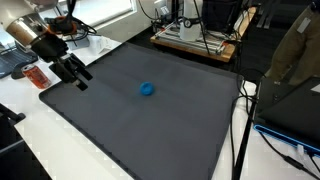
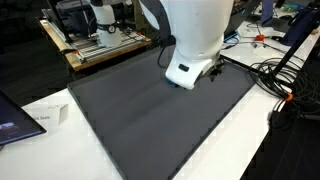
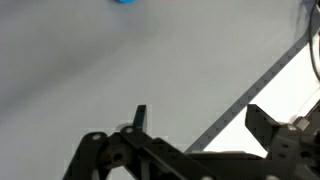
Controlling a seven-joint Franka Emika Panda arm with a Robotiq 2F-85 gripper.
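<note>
A small blue round object [image 1: 147,88] lies on the dark grey board, near its middle in exterior view 1. The same blue object [image 3: 125,1] is cut off by the top edge of the wrist view. My gripper [image 1: 84,82] is over the board's left part, to the left of the blue object and apart from it. In the wrist view the gripper is open, its two dark fingers wide apart with only bare board and its edge between them. The arm hides the blue object in exterior view 2.
A red can [image 1: 37,76] stands at the left corner of the board [image 1: 150,125]. Black cables [image 2: 275,80] lie beside the board in exterior view 2. A wooden bench [image 1: 195,40] is at the back. The board's front and right are clear.
</note>
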